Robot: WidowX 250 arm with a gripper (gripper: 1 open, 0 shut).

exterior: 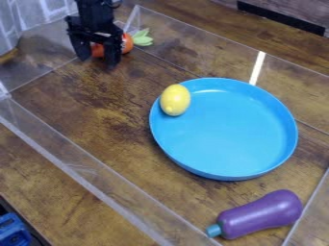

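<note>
My dark gripper [95, 48] is open at the upper left, low over an orange-red carrot [117, 44] with a pale green top. Its fingers partly hide the carrot, and I cannot tell whether they touch it. A blue round plate [229, 139] on the right holds a yellow, egg-shaped object [175, 100] near its left rim. A purple eggplant [257, 213] lies at the lower right.
The wooden surface [90, 135] is bare across the middle left. Clear tray edges run along the sides, and a blue object [13, 231] sits at the bottom left corner.
</note>
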